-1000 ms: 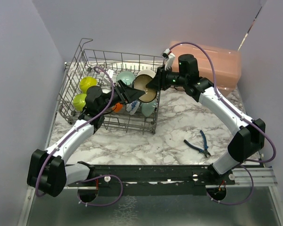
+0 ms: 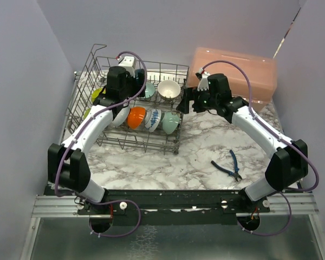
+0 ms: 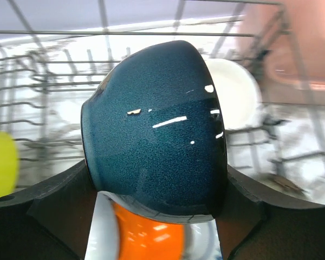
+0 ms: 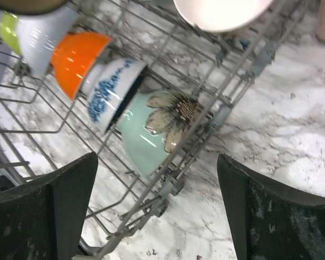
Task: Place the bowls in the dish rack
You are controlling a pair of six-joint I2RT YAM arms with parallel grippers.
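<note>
A dark teal bowl (image 3: pixel 154 130) fills the centre of the left wrist view, clamped in my left gripper (image 2: pixel 132 81) over the back left of the wire rack (image 2: pixel 151 142). An orange bowl (image 4: pixel 76 62), a blue-patterned bowl (image 4: pixel 108 95), a pale green flowered bowl (image 4: pixel 143 135) and a grey-white bowl (image 2: pixel 120 116) stand tilted along the front. A white bowl (image 2: pixel 168 88) and a light blue bowl (image 2: pixel 149 91) sit behind, yellow-green bowls (image 3: pixel 0 162) at the left. My right gripper (image 2: pixel 186 99) is open and empty at the rack's right edge.
A pink plastic container (image 2: pixel 238 70) lies at the back right. Pliers (image 2: pixel 227 169) rest on the marble counter at the front right, where the surface is mostly free.
My left gripper has carried the dark bowl up and leftward toward the back of the rack. My right gripper has let go of it and moved slightly down and right.
</note>
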